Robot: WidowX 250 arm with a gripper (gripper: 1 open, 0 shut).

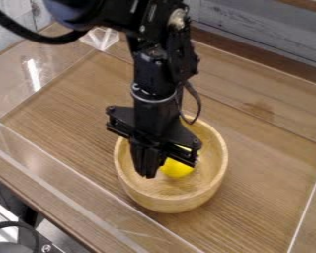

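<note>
The black arm comes down from the top of the camera view, and its gripper (149, 158) hangs over a cream bowl (169, 198). The fingers point down into the bowl's left part and look shut, with nothing visible between them. A yellow object (178, 167) lies in the bowl just right of the fingertips, partly hidden by the gripper.
The bowl stands on a wooden table (261, 200) with bare room to its left and right. A pale wall rises at the back right. A black cable shows at the bottom left corner.
</note>
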